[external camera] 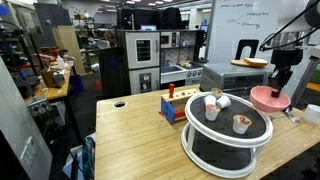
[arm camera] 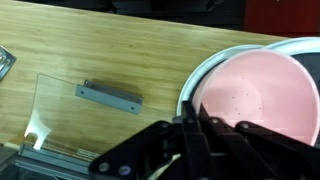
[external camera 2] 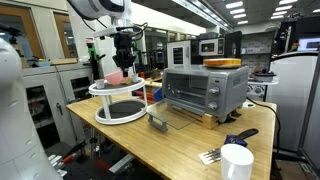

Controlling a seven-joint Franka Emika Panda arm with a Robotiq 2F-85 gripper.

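Note:
A pink bowl [external camera: 270, 98] hangs at the right side of the two-tier round stand, above its upper tray [external camera: 210, 133], in exterior view 1. My gripper is shut on the bowl's near rim, and the bowl [arm camera: 258, 98] fills the right of the wrist view. Exterior view 2 has the bowl [external camera 2: 117, 77] partly hidden behind the arm, over the white stand [external camera 2: 122, 88]. On the tray stand several small cups, among them a patterned cup [external camera: 241, 124] and a white cup lying tilted [external camera: 223, 101].
A toaster oven [external camera 2: 205, 92] stands on the table, with a metal bracket [external camera 2: 157, 123] in front of it. A white mug [external camera 2: 237, 162] and a spatula [external camera 2: 210, 156] lie towards the near right. The table's left half [external camera: 135, 140] is mostly clear.

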